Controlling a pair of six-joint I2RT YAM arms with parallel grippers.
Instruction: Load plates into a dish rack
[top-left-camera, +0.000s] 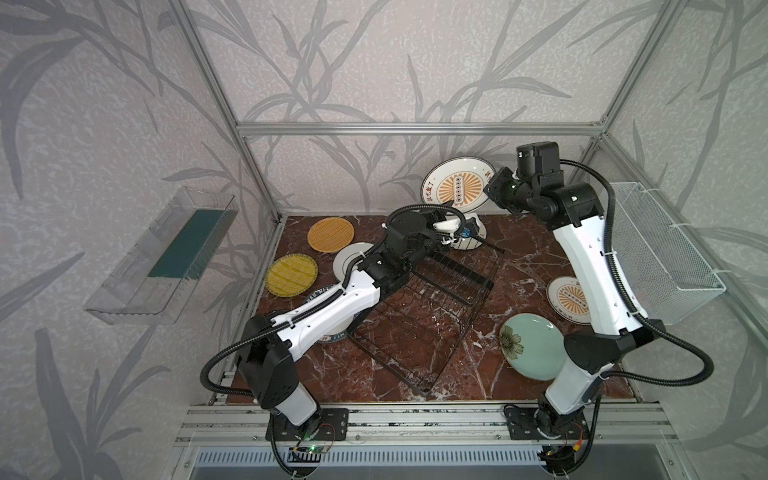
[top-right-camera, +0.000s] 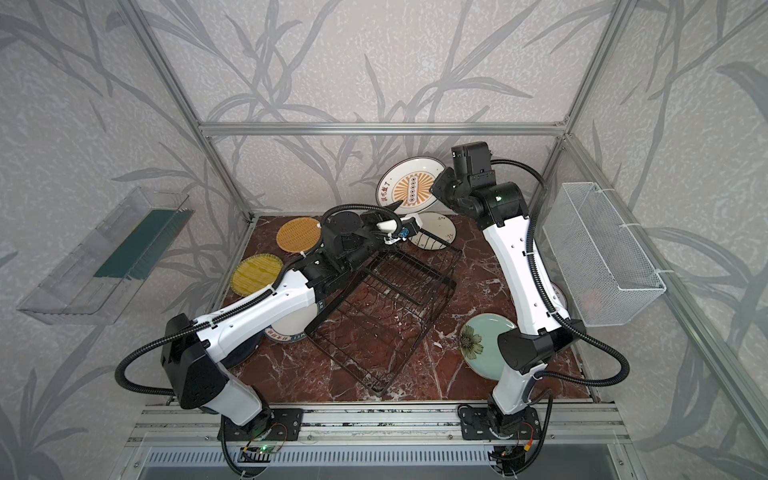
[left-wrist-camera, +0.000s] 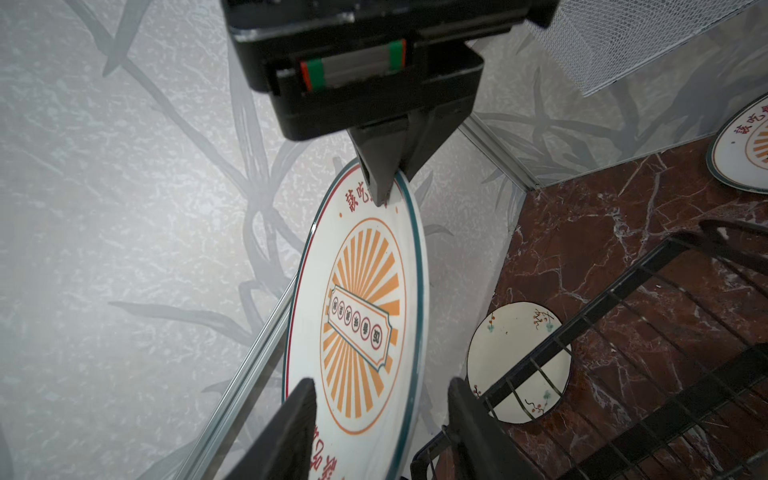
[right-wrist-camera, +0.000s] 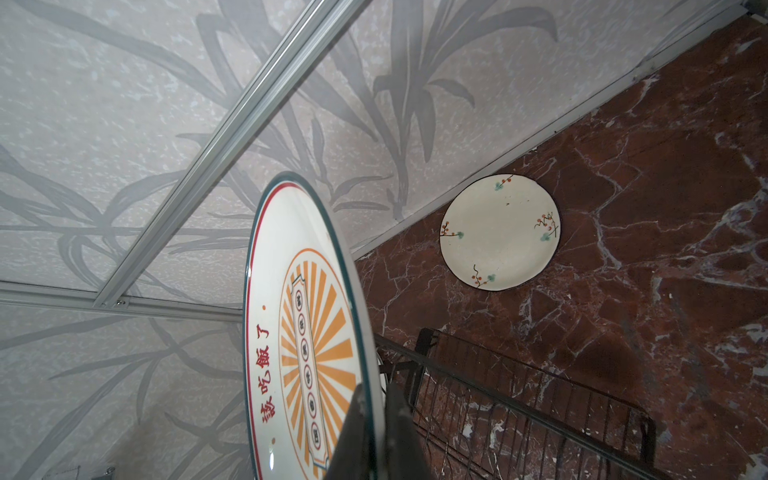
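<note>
A white plate with an orange sunburst (top-left-camera: 456, 180) is held upright above the back of the black dish rack (top-left-camera: 416, 352), my right gripper shut on its rim. In the left wrist view, the fingers of my left gripper stand apart at the plate's lower part; whether they touch it cannot be told. A cream plate with flower sprigs (right-wrist-camera: 500, 232) lies on the table behind the rack.
An orange plate (top-left-camera: 330, 234), a yellow plate (top-left-camera: 291, 274) and white plates lie left of the rack. A green plate (top-left-camera: 532, 345) and a sunburst plate (top-left-camera: 569, 300) lie to the right. Clear and white baskets hang at both sides.
</note>
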